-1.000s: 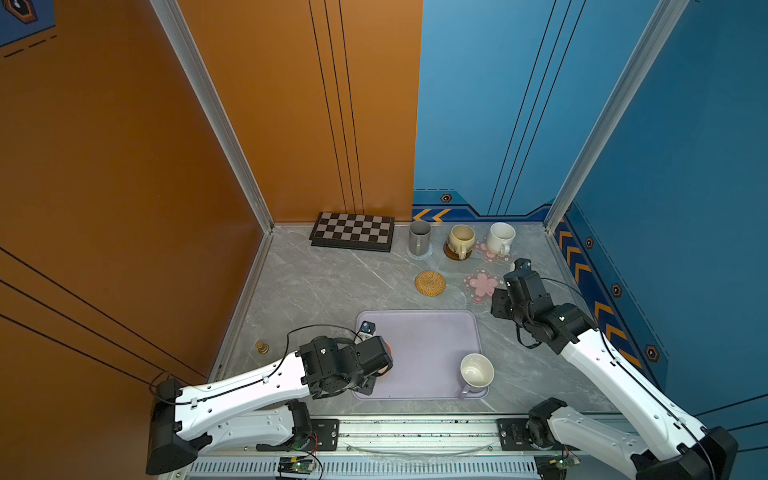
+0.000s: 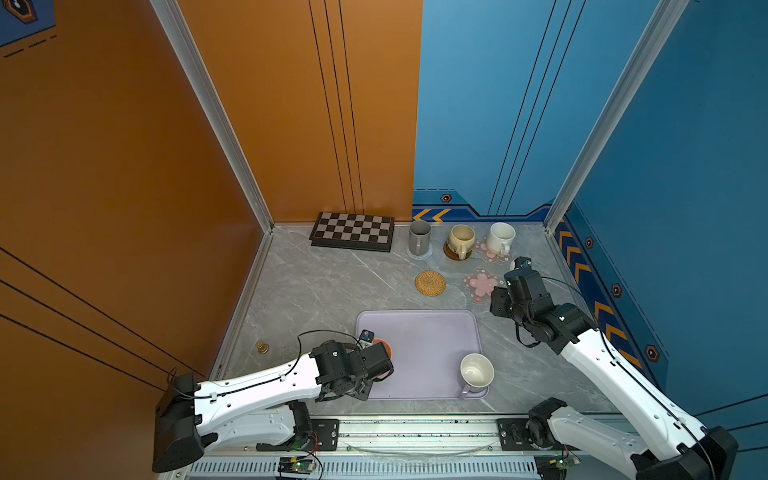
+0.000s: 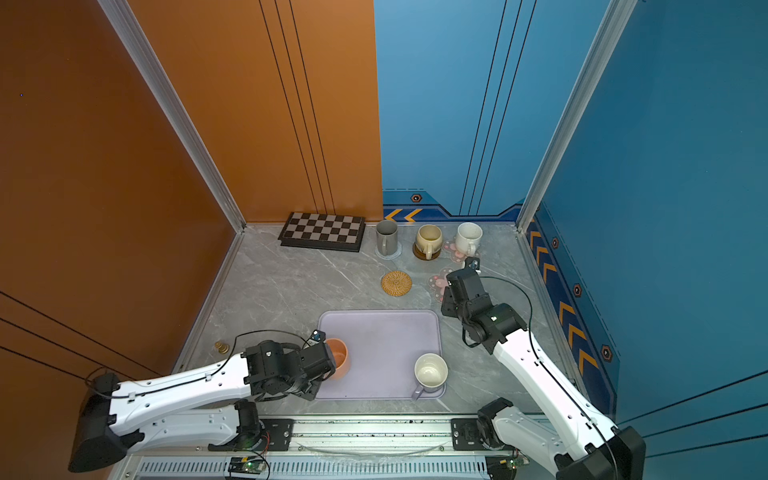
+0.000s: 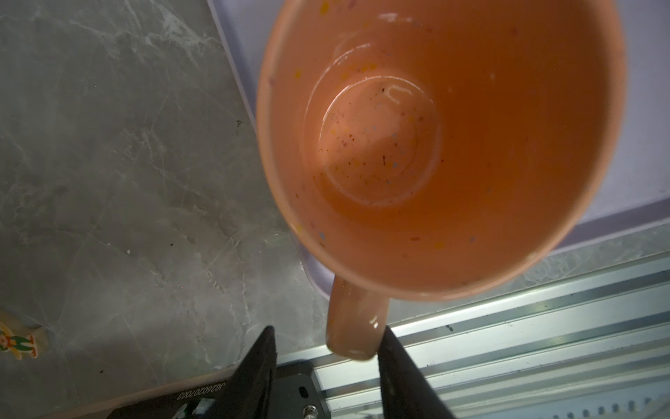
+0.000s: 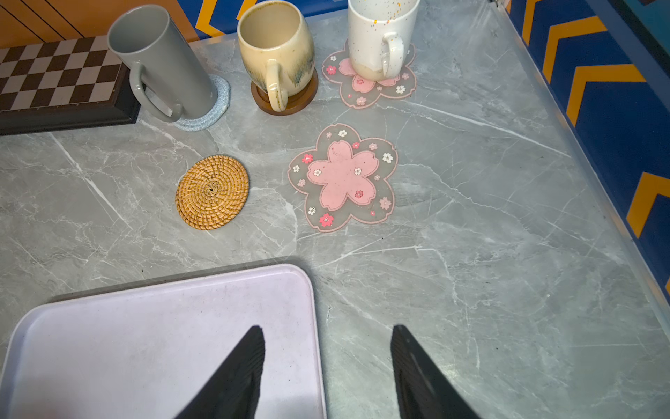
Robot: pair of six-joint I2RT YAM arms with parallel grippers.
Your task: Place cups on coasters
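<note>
An orange cup (image 4: 446,153) stands at the left end of the lilac tray (image 3: 384,344). My left gripper is open over it, the cup's handle (image 4: 356,321) showing between the fingertips, nearer the right one; whether they touch cannot be told. A cream cup (image 2: 477,372) sits at the tray's front right. My right gripper hangs open and empty above the tray's right edge. The woven coaster (image 5: 212,191) and a pink flower coaster (image 5: 342,177) are bare. Behind them, grey (image 5: 164,63), beige (image 5: 276,52) and white (image 5: 382,38) mugs stand on coasters.
A chessboard (image 2: 352,231) lies at the back left. A small brass-coloured object (image 2: 261,347) is on the left of the table. The right wall (image 5: 614,125) bounds the other side; grey tabletop (image 5: 453,279) is clear between it and the tray.
The left arm has shifted slightly over the orange cup's side of the tray. The right arm and the other cups have not moved.
</note>
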